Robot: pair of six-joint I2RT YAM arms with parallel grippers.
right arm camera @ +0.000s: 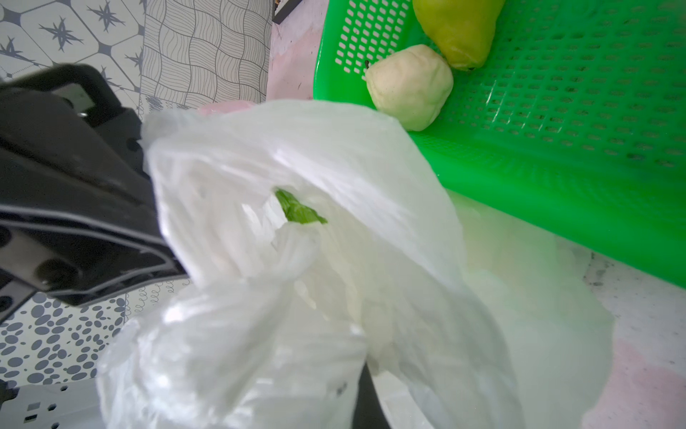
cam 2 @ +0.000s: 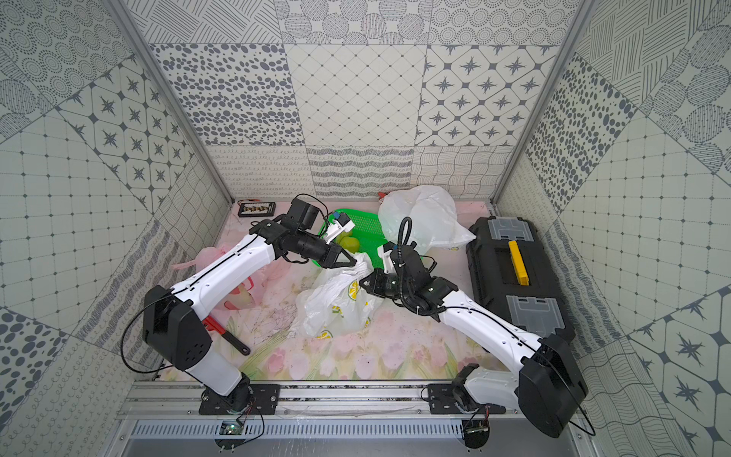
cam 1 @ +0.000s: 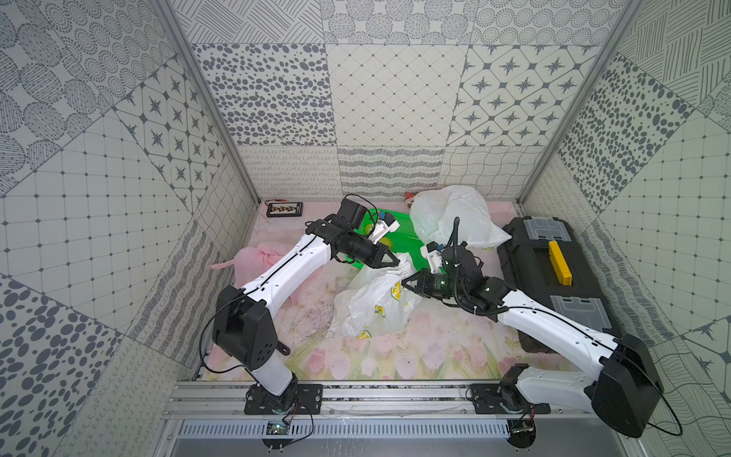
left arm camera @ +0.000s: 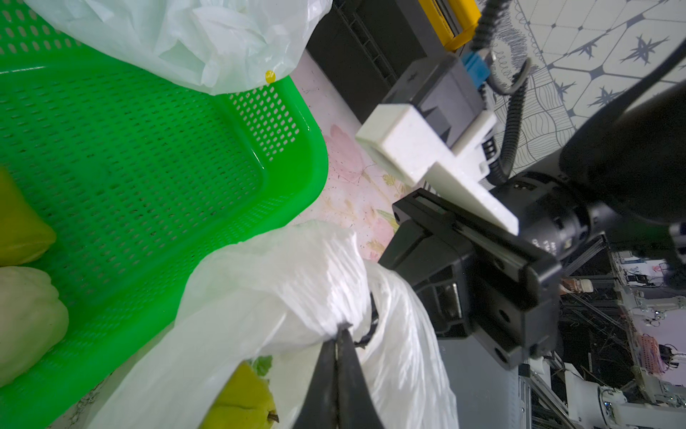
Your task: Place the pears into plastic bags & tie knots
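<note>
A white plastic bag [cam 1: 365, 308] with yellow and green marks stands bunched up in front of the green basket [cam 2: 361, 222]. At its top, my left gripper is shut, with plastic folds meeting at its fingertips. My right gripper is shut on the bag from the right side, its tips partly covered by plastic. In the left wrist view a yellow patch [left arm camera: 239, 400] shows low at the bag; whether it is fruit or print, I cannot tell. A yellow-green pear [right arm camera: 461, 28] lies in the basket. The bag's contents are mostly hidden.
A pale round item [right arm camera: 411, 85] lies beside the pear. Another white bag [cam 1: 455, 217] rests behind, over the basket's edge. A black toolbox [cam 1: 525, 259] stands right; a pink bag [cam 1: 259, 262] and a red-black tool [cam 2: 228, 335] lie left. The front table is clear.
</note>
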